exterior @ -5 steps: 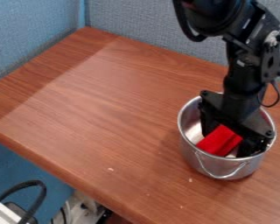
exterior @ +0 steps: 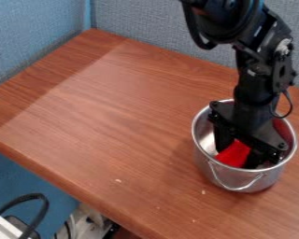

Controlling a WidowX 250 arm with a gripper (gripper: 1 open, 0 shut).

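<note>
A steel bucket (exterior: 246, 180) with a wire handle stands on the right side of the wooden table. Inside it lies a red block (exterior: 234, 152), partly covered by my black gripper (exterior: 246, 147), which reaches down into the bucket from above. The fingertips are mostly hidden in the bucket and against the block, so whether they are closed on it is unclear.
The wooden table (exterior: 96, 112) is clear on the left and middle. Grey partition walls stand behind and to the left. Black cables hang beyond the table's front left edge.
My gripper has shifted slightly within the bucket and now covers more of the red block, of which less shows than a second ago.
</note>
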